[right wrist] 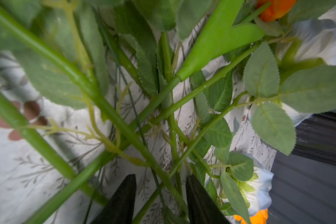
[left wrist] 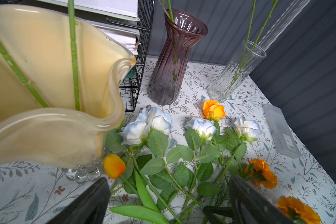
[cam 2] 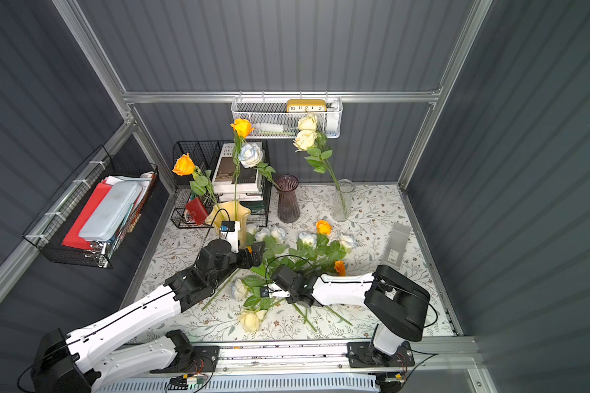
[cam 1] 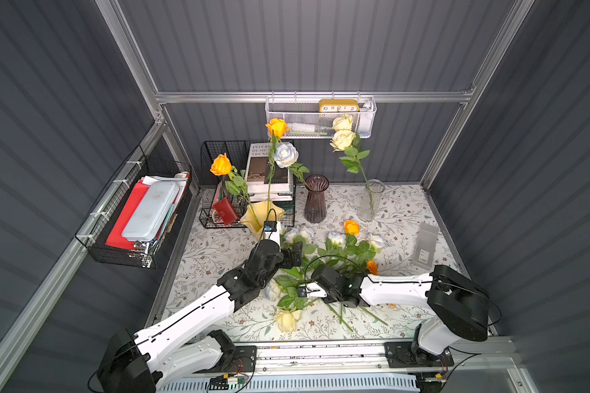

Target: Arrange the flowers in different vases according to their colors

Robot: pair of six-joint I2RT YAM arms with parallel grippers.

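Two orange roses [cam 1: 221,164] stand in the yellow wavy-rimmed vase [left wrist: 56,138]. A pale blue rose [cam 1: 285,155] leans from the purple vase [cam 1: 315,199]. Two cream roses [cam 1: 342,139] rise from the clear vase [cam 1: 369,200]. On the table lies a pile of loose flowers: pale blue roses [left wrist: 201,127], orange ones [left wrist: 212,109] and a cream rose [cam 1: 287,320]. My left gripper is open just above the pile, beside the yellow vase, with no flower seen gripped. Low among crossing green stems [right wrist: 138,138], my right gripper is open; stems pass between and beyond its fingers.
Behind the vases are a black wire rack with books [cam 1: 268,171] and a white wall basket [cam 1: 295,127]. A clear plastic box [cam 1: 425,245] lies at right. Both arms are close together over the pile. Bare table shows at front left.
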